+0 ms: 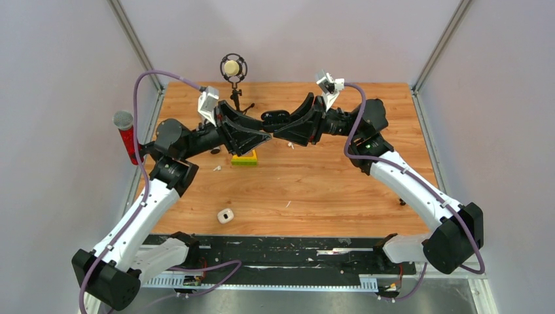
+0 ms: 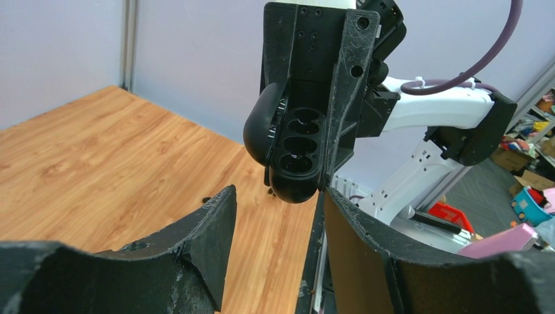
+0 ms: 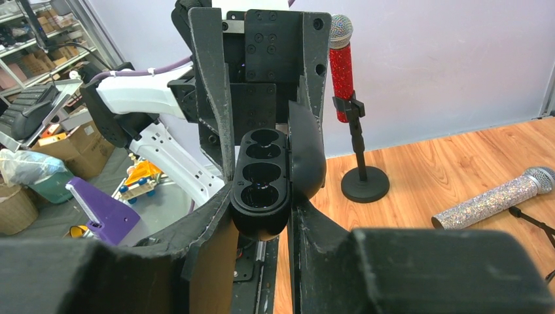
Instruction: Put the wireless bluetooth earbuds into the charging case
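Observation:
A black charging case (image 1: 276,118) with its lid raised is held high above the table between the two arms. My right gripper is shut on it, one finger at either side. In the left wrist view, round dark wells show in the case body (image 2: 300,147), with the lid (image 2: 263,124) beside it. My left gripper faces the case from the opposite side, part open, its fingertips near the case's lower end. Whether they touch it, I cannot tell. Two small white pieces, perhaps earbuds (image 1: 217,168), lie on the table.
A white rounded box (image 1: 225,216) sits at the table's front left, and a yellow block (image 1: 245,159) stands below the left gripper. Microphones on stands occupy the back and left, including a red one (image 3: 341,78). The right half of the tabletop is mostly clear.

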